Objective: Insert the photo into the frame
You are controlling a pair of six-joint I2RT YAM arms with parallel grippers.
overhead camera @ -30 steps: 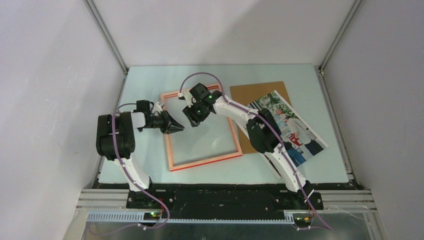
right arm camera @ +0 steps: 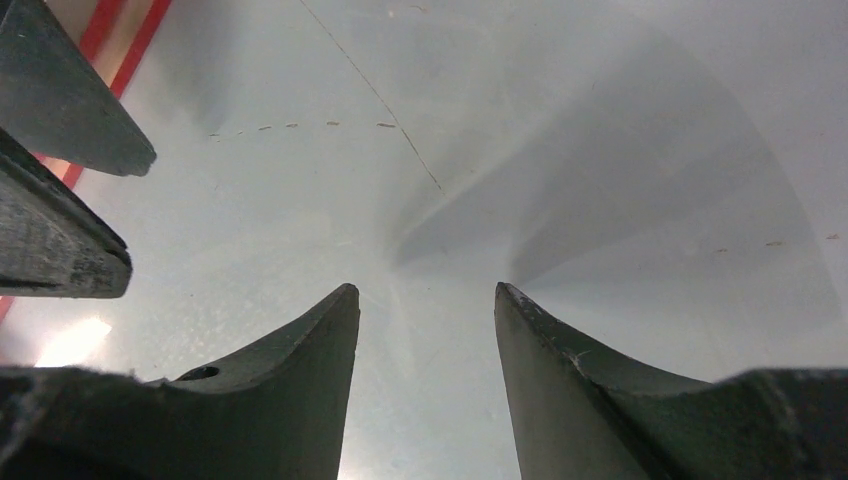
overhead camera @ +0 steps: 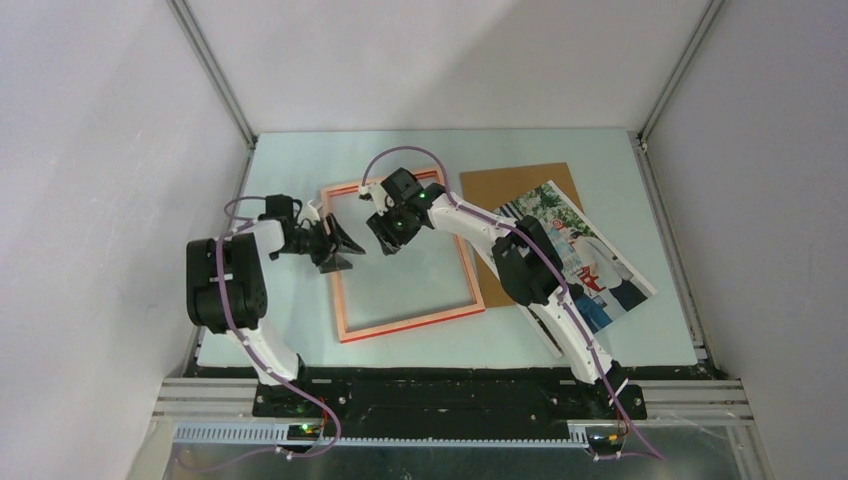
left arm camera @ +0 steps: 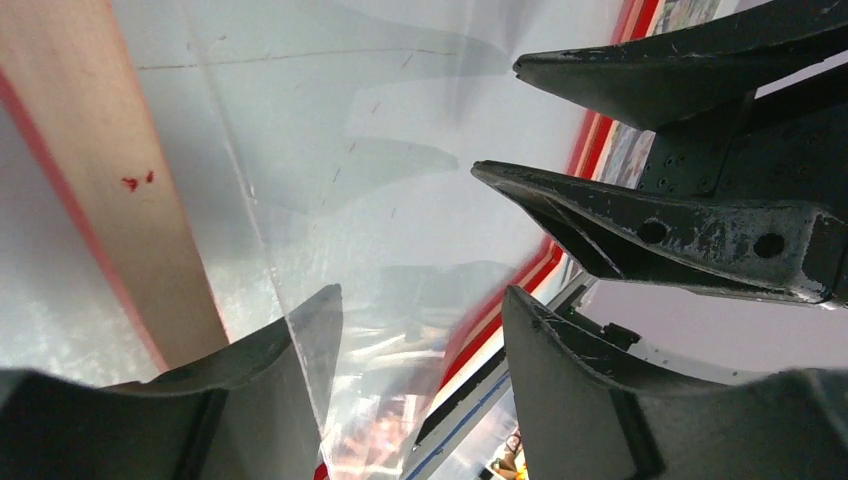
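The frame [overhead camera: 400,325] lies flat with red edges and a clear sheet [overhead camera: 400,285] inside it. The photo [overhead camera: 593,264] lies askew on a brown board [overhead camera: 516,176] to the right. My left gripper is open over the frame's left side; a clear sheet edge runs down through the view between its fingers, whether touched I cannot tell. My right gripper is open over the upper middle of the frame, with only the smooth surface visible between its fingers. The two grippers are close, each appearing in the other's wrist view.
The pale table [overhead camera: 300,155] is clear behind and in front of the frame. Walls surround it at left, back and right. Both arms reach in from the front corners, with purple cables along them.
My left gripper's fingers have opened wider over the last second, and its arm has shifted slightly left. The right arm has hardly moved. The frame and photo are unchanged.
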